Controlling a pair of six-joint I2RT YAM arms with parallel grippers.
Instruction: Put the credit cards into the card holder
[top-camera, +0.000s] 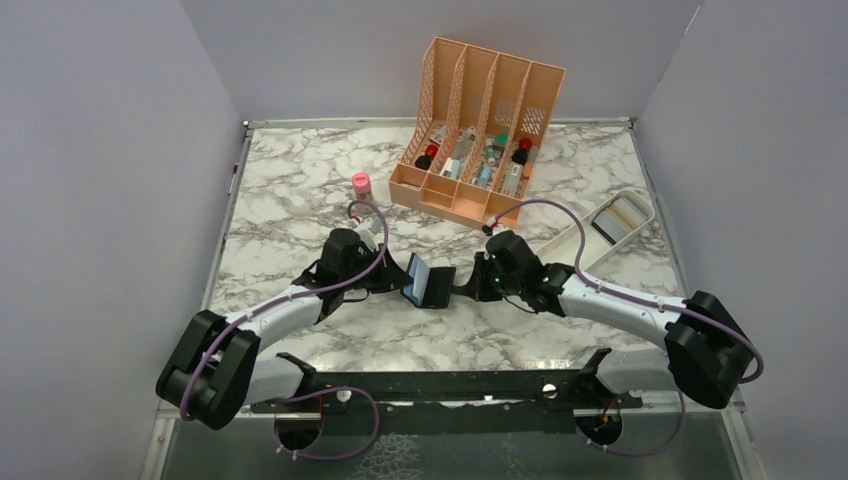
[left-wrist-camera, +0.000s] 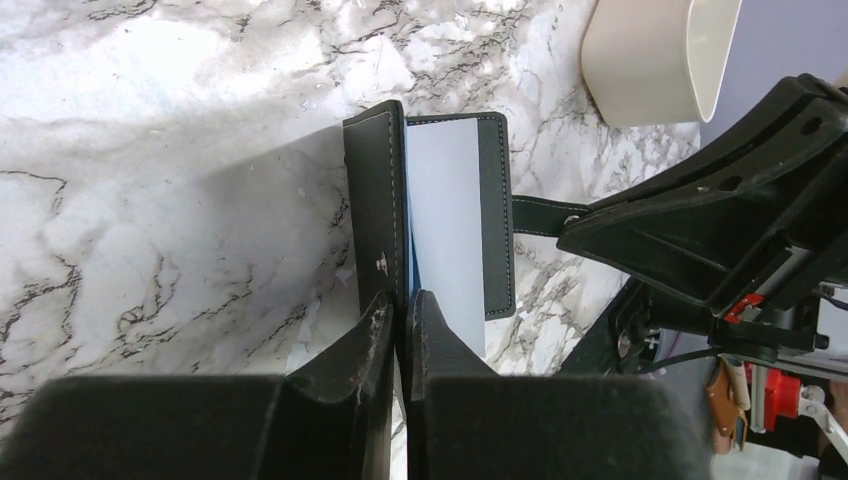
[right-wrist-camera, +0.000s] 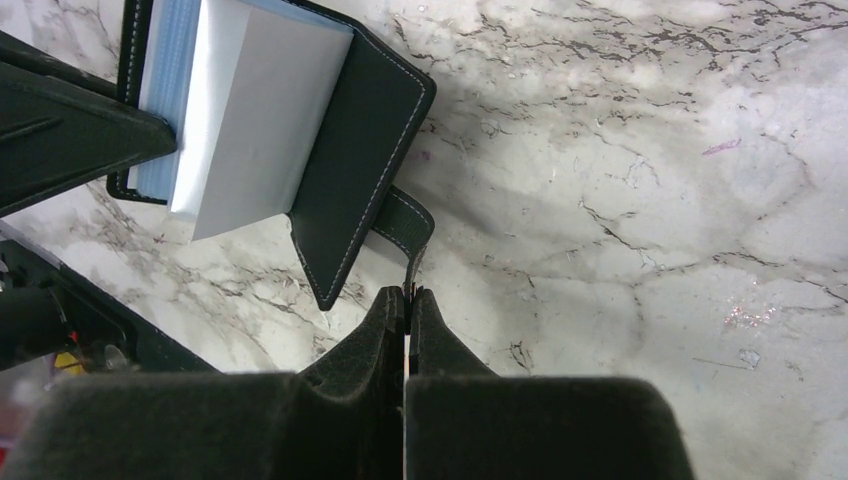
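Note:
The black card holder (top-camera: 437, 287) lies opened between the grippers at the table's front middle, white and blue sleeves (right-wrist-camera: 255, 120) standing inside. My left gripper is shut on an edge of the holder's cover, at its left side in the top view. My right gripper is shut on the holder's thin black strap (right-wrist-camera: 405, 215). I cannot make out separate credit cards in the holder.
A peach organizer (top-camera: 450, 200) with small items stands at the back. A pink-lidded jar (top-camera: 362, 183) is left of it. A white tray (top-camera: 634, 200) with card-like items lies at right. The table's front left is clear.

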